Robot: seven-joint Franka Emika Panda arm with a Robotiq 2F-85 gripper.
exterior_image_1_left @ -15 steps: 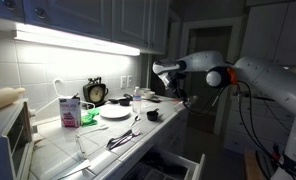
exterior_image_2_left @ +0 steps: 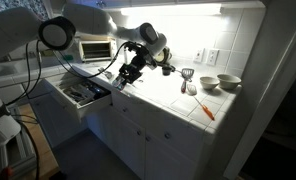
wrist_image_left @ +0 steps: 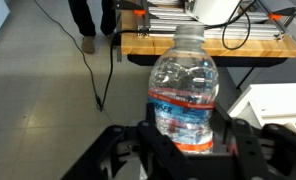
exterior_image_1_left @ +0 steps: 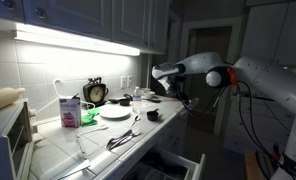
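Observation:
A clear plastic bottle (wrist_image_left: 184,75) with a red and blue label stands out in the middle of the wrist view, its neck toward the top. My gripper has its dark fingers on either side of the bottle's lower part. Whether the pads touch the bottle cannot be seen. In exterior view 1 the gripper (exterior_image_1_left: 184,101) is at the far end of the counter, small and dark. Exterior view 2 has the gripper (exterior_image_2_left: 126,76) low by the counter edge, near the open drawer.
Another bottle (exterior_image_1_left: 137,100), a white plate (exterior_image_1_left: 115,111) and a black bowl (exterior_image_1_left: 153,115) stand along the counter (exterior_image_1_left: 63,153). An open drawer (exterior_image_2_left: 82,98) juts out. Bowls (exterior_image_2_left: 228,81) and utensils sit at the other end.

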